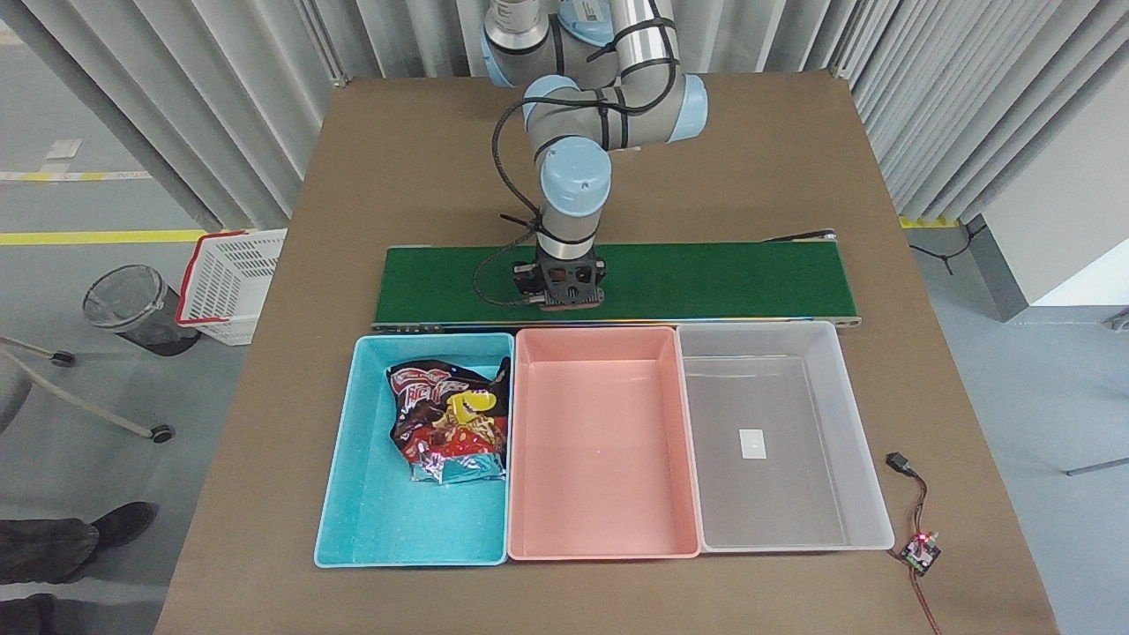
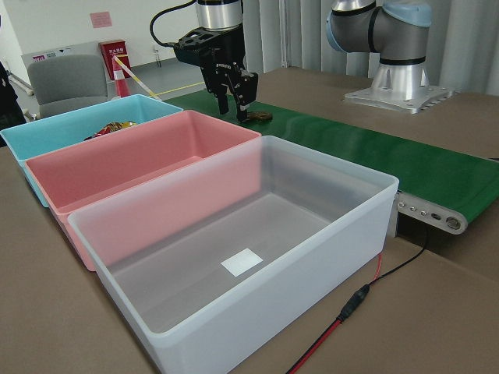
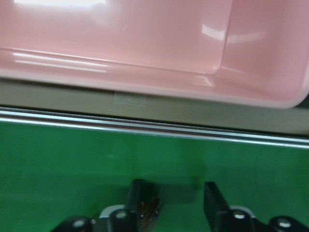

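Note:
A small brown item (image 2: pixel 259 116) lies on the green conveyor belt (image 1: pixel 720 280). My gripper (image 1: pixel 561 296) is low over the belt at that item, its fingers apart (image 3: pixel 213 203). In the wrist view part of the item shows beside the left finger and is mostly hidden; I cannot tell whether it is touched. In the front view the gripper covers it.
Along the belt's front stand a blue bin (image 1: pixel 413 529) holding a snack bag (image 1: pixel 450 423), a pink bin (image 1: pixel 603 444) and a translucent bin (image 1: pixel 783 476). Loose wiring (image 1: pixel 918 550) lies at the right.

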